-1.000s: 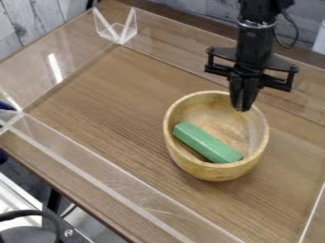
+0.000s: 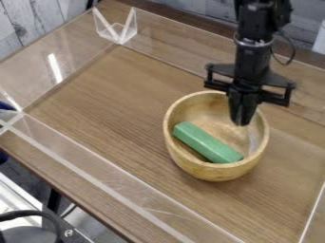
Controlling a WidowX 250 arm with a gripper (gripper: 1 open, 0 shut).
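Observation:
A tan bowl [image 2: 181, 163] sits on the wooden table [image 2: 95, 123] right of centre, holding a green rectangular block [image 2: 207, 141] at its left side. My black gripper [image 2: 242, 112] hangs over the back right part of the bowl, shut, with nothing visible between its fingers.
A small clear, V-shaped plastic piece [image 2: 116, 28] stands at the back left. A dark cable or base part [image 2: 26, 228] is at the front left corner. The table's left half is mostly clear.
My gripper has come a little lower and toward the front over the bowl. The bowl and green block look the same.

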